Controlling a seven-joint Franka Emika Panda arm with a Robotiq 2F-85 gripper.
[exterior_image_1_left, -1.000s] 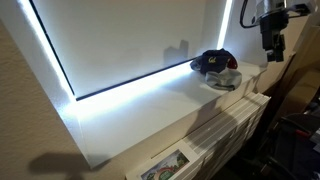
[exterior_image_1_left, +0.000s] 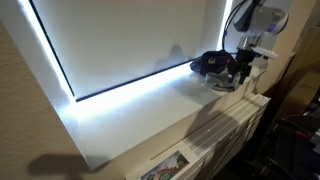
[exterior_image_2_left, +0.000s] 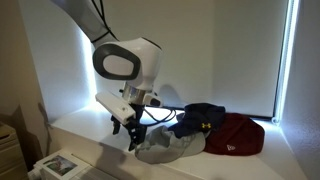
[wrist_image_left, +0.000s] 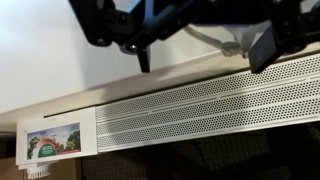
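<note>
A grey cap (exterior_image_2_left: 170, 147) lies on the white sill at its front edge. Behind it rests a navy cap (exterior_image_2_left: 200, 119), with a maroon cap (exterior_image_2_left: 238, 135) to the right. My gripper (exterior_image_2_left: 127, 137) hangs low over the sill, close to the left side of the grey cap. In the wrist view, the two fingers of the gripper stand wide apart, so it is open. Part of the grey cap (wrist_image_left: 218, 40) shows beyond the gap; whether a finger touches it I cannot tell. In exterior view 1 the arm partly covers the caps beside the gripper (exterior_image_1_left: 238, 76).
The long sill (exterior_image_1_left: 150, 110) is bare to the left of the caps in exterior view 1. Below its front edge runs a perforated white radiator cover (wrist_image_left: 200, 110), with a picture card (wrist_image_left: 54, 141) at one end. A window blind (exterior_image_1_left: 120, 40) stands behind.
The arm has come down and moved left toward the caps, from high at the right side. It now stands in front of part of them. The caps show no clear shift.
</note>
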